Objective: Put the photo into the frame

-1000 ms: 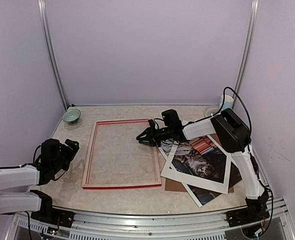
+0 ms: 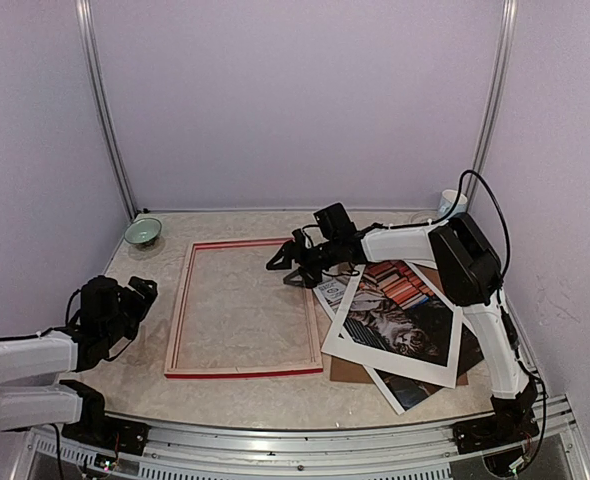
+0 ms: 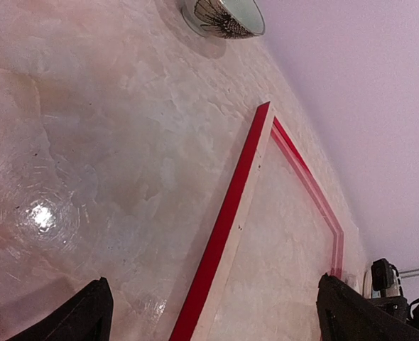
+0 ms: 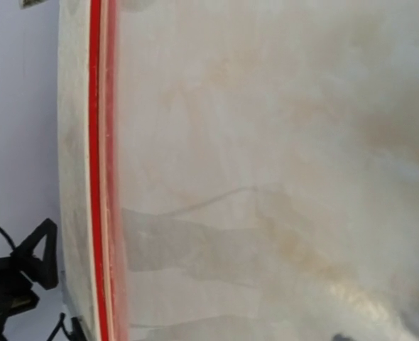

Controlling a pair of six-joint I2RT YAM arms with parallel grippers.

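A red-edged rectangular frame lies flat in the middle of the table, with only the marbled surface showing inside it. To its right is a pile of pictures; on top is a white-bordered photo of a tiger beside books. Over the frame's upper right part, my right gripper has its fingers spread, nothing visible between them. The right wrist view shows one long red edge of the frame. Left of the frame, my left gripper stands open and empty, its fingers wide apart.
A green bowl sits at the back left corner and a white-and-blue cup at the back right. Brown board and other prints lie under the top photo. Tabletop is bare between the frame and the back wall.
The right gripper's fingers have spread from nearly together, and that gripper has shifted slightly up and left over the frame. The left arm, frame and photos have stayed put.
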